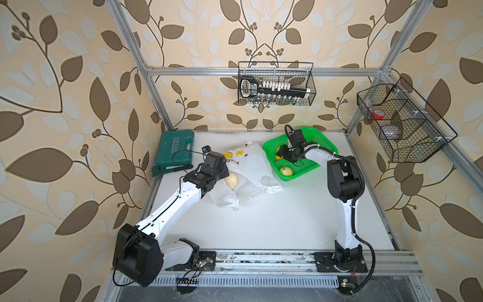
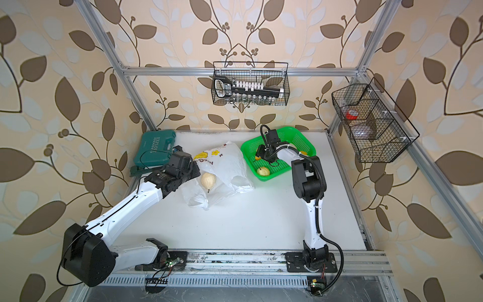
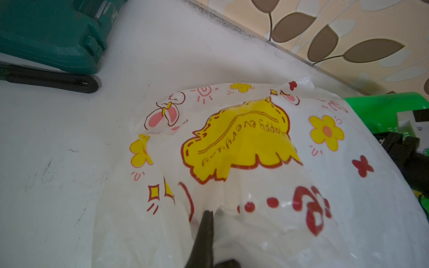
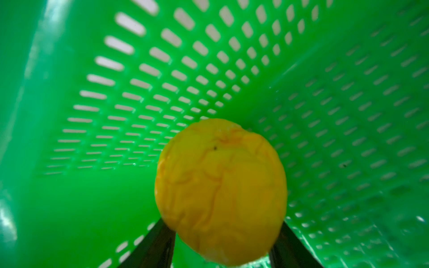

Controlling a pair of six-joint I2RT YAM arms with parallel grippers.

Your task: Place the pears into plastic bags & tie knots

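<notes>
A white printed plastic bag [image 1: 254, 166] lies open in the middle, a pale pear [image 1: 231, 181] inside. My left gripper is shut at the bag, its plastic bunched around the fingertips. My right gripper is part open over a yellow-orange fruit [image 4: 219, 183] in the green basket [image 1: 314, 168], with one finger either side of the fruit's lower part; whether they touch it is hidden. Another pear [image 1: 285, 171] lies at the basket's front.
A teal case [image 1: 175, 146] and a dark long-handled tool [image 1: 171, 169] lie at the back left. Wire baskets [image 1: 276, 83] hang on the walls. The front of the white table is clear.
</notes>
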